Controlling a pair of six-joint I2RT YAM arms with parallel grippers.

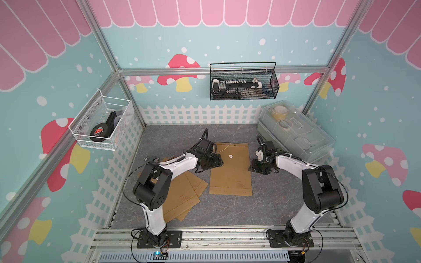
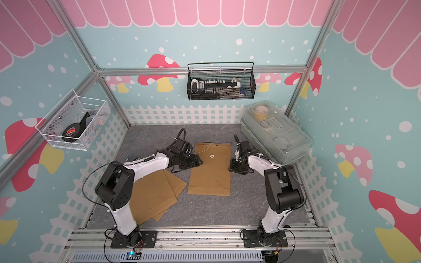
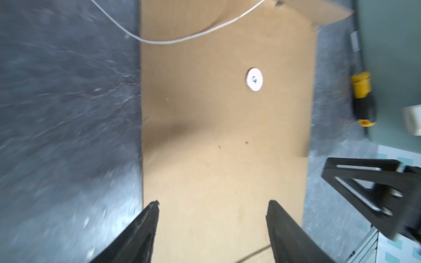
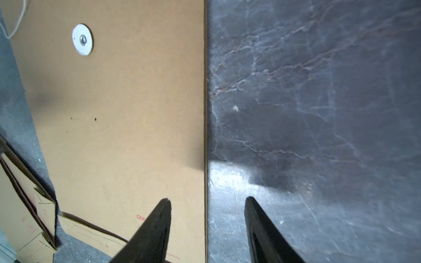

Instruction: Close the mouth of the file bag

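Observation:
The kraft file bag (image 1: 229,175) lies flat in mid-table, with a white button (image 1: 230,156) on it and a pale string (image 3: 184,38) across its upper part. My left gripper (image 1: 214,161) is open over the bag's upper left edge, nothing between its fingers. My right gripper (image 1: 256,166) is open beside the bag's right edge; in the right wrist view that edge runs between its fingers, below them, and nothing is held.
More file bags (image 1: 175,197) lie at the left. A translucent plastic box (image 1: 307,131) fills the back right, with a yellow-handled screwdriver (image 3: 362,87) beside it. Wire baskets hang on the back and left walls.

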